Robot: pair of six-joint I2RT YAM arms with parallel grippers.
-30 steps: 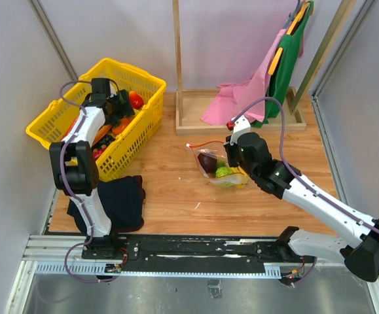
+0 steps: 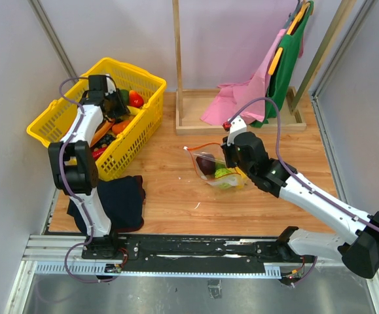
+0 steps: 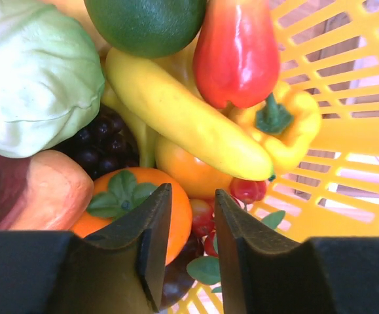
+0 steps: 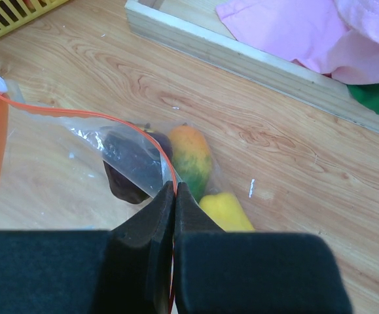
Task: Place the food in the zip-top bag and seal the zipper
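The clear zip top bag (image 2: 210, 171) lies with its mouth spread on the table, its orange zipper rim (image 4: 96, 114) bowed wide. Inside are a dark eggplant (image 4: 125, 182), a green-orange mango (image 4: 190, 157) and a yellow item (image 4: 226, 210). My right gripper is shut on the bag's rim. Over the yellow basket (image 2: 133, 150) hangs my left gripper, its fingers apart. Between and below them show an orange persimmon (image 3: 151, 196) and red fruit (image 3: 203, 217); whether anything is gripped is unclear.
A yellow squash (image 3: 189, 114), red pepper (image 3: 235, 52), cabbage (image 3: 35, 78) and other food crowd the basket. Dark cloth (image 2: 120, 203) lies in front of it. Behind the bag, a wooden rack (image 2: 192, 111) holds pink and green garments. Table left of the bag is clear.
My left arm has shifted slightly over the basket, and more of the yellow food there now shows in the top view. The right arm moved a little left with the bag's rim.
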